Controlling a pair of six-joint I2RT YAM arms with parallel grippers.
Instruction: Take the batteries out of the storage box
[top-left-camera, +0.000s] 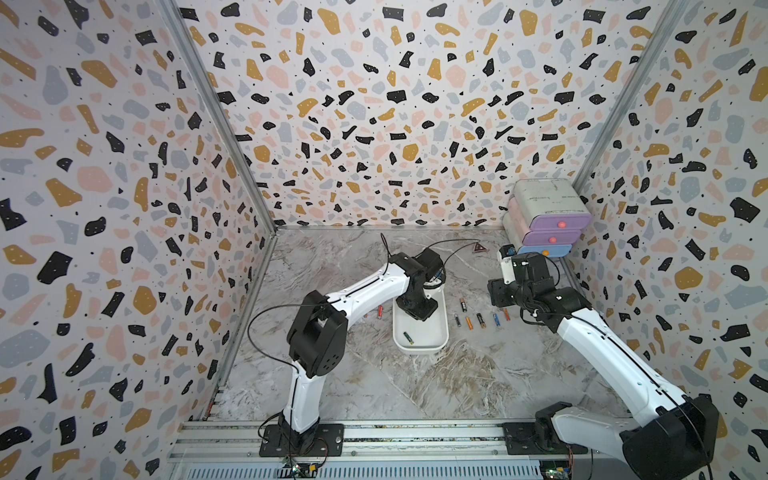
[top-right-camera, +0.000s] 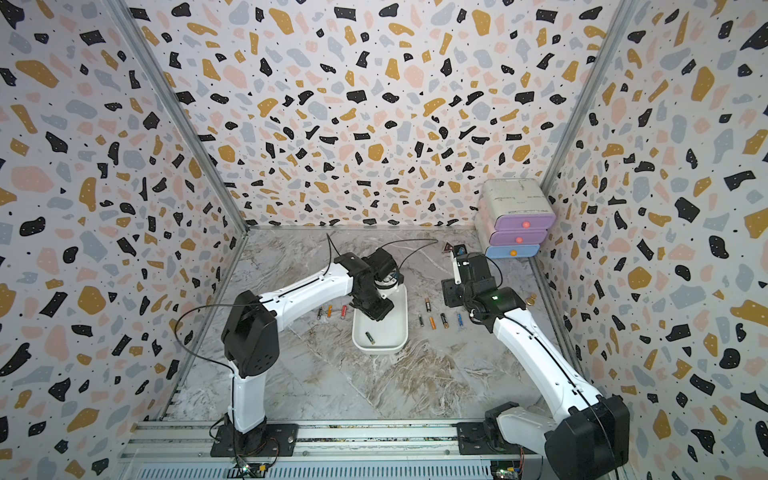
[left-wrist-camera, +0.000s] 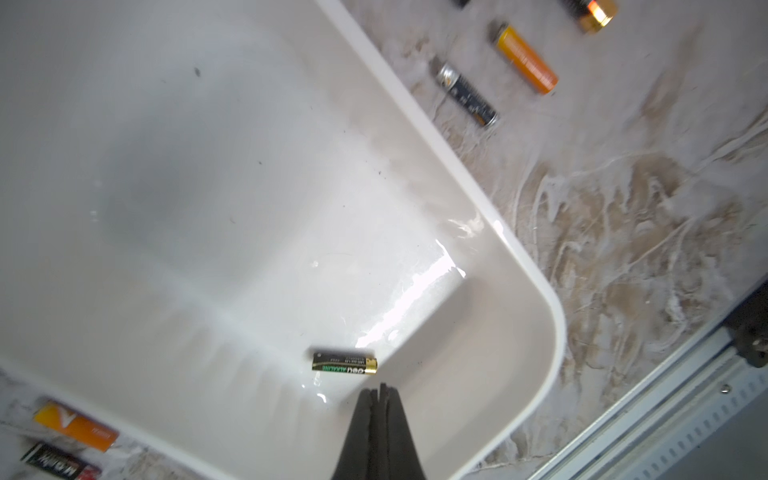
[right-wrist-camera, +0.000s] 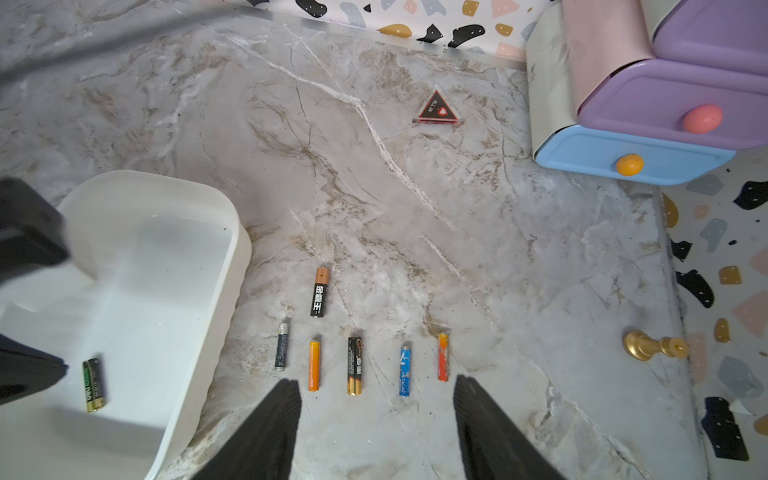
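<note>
A white storage box (left-wrist-camera: 512, 256) holds one black-and-gold battery (left-wrist-camera: 344, 361), lying near a corner. My left gripper is shut over the box, above that battery, with nothing visible between its fingers. My right gripper hangs open right of the box. Below it on the table lie several batteries in a loose group, including an orange one (right-wrist-camera: 313, 365), a blue one (right-wrist-camera: 405, 371) and a red one (right-wrist-camera: 442, 357). More batteries, such as a red one (top-right-camera: 344, 311), lie left of the box.
A stack of pastel drawers (right-wrist-camera: 656, 96) stands at the back right, with a small triangular object (right-wrist-camera: 437, 109) beside it. A brass-coloured piece (right-wrist-camera: 644, 345) lies at the right edge. The back left and front of the table are mostly clear.
</note>
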